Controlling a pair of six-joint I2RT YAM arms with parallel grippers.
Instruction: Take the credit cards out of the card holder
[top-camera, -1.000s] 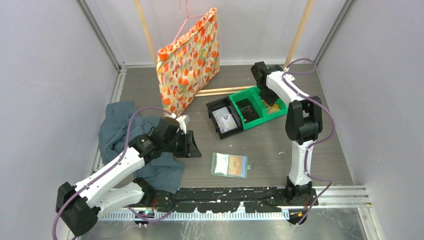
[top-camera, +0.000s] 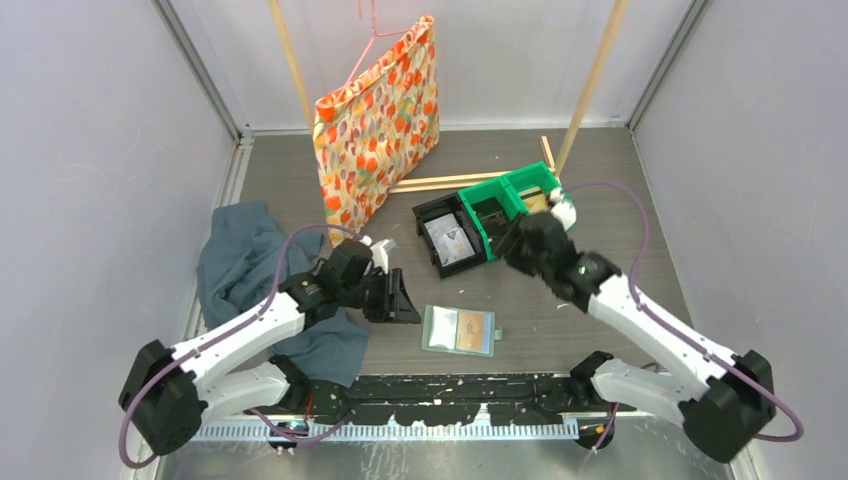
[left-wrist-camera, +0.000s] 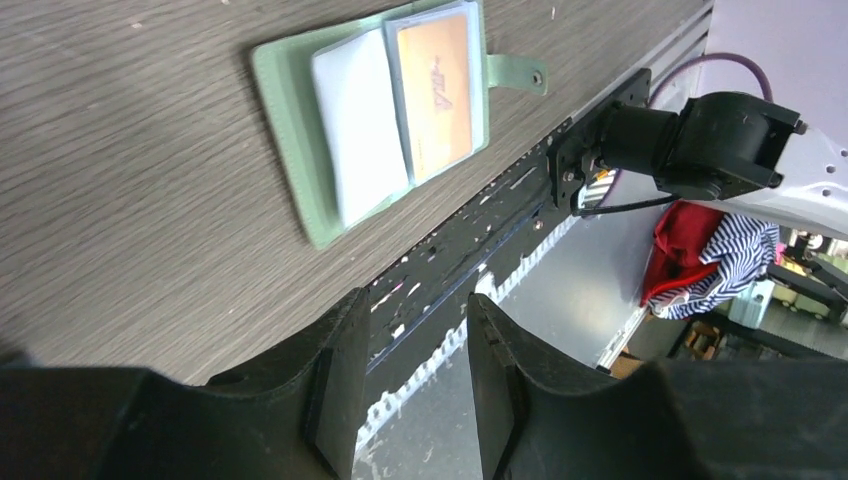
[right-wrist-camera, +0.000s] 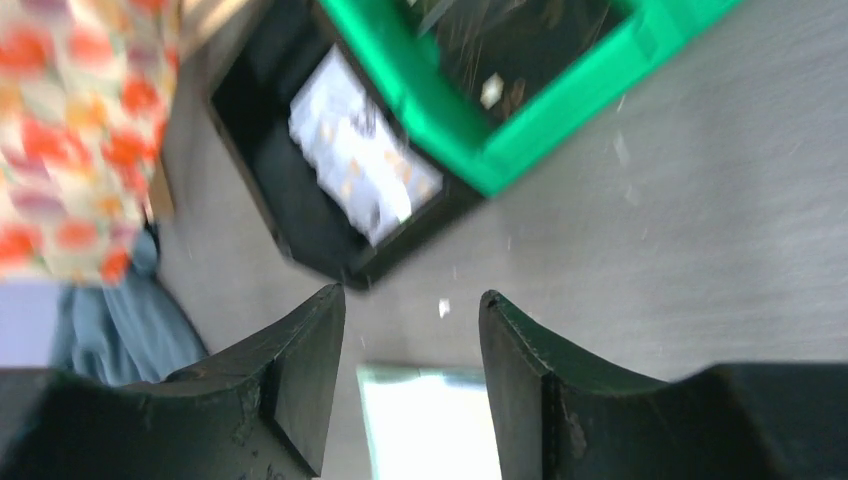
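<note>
An open pale-green card holder lies flat on the table near the front edge. In the left wrist view it shows a white card or sleeve on one side and an orange-tan card on the other, with a strap sticking out. My left gripper is just left of the holder, its fingers parted and nothing between them. Over the front of the green bin hangs my right gripper, blurred in the top view; the right wrist view shows its fingers apart and empty.
A black bin with pale cards and a two-part green bin stand at the back. Blue cloth lies at the left, below a hanging floral cloth. Bare table lies right of the holder.
My right arm has swung from the far green compartment toward the front and left. The left gripper has shifted slightly right, closer to the holder. The holder stays in place.
</note>
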